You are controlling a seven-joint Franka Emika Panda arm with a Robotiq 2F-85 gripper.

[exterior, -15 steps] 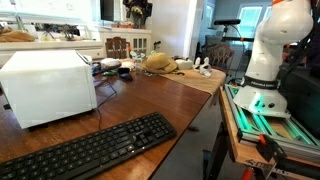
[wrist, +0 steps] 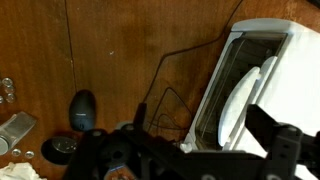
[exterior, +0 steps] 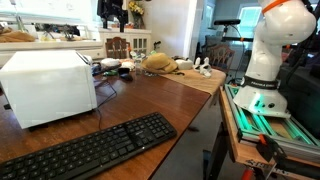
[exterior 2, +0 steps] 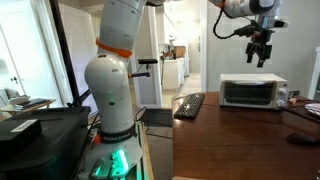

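My gripper [exterior 2: 256, 62] hangs high above the white toaster oven [exterior 2: 251, 91], fingers pointing down and apart. In exterior view 1 the gripper [exterior: 113, 25] shows against the back wall, well above the table. Looking down in the wrist view, the gripper stands open, with table, cable and the front of the white toaster oven visible between its fingers. The oven [wrist: 290, 85] lies at the right of that view, with pale round plate-like things [wrist: 238, 103] in its front opening.
A black keyboard [exterior: 90, 150] lies along the table's near edge. A black mouse [wrist: 83, 110], a glass jar [wrist: 16, 131] and loose cables [wrist: 160, 75] are on the wood. A tan hat [exterior: 160, 62] sits farther back. Much of the tabletop [exterior 2: 220, 140] is bare.
In exterior view 1 my gripper has moved left, toward the oven's side, staying high. The objects on the table have not moved.
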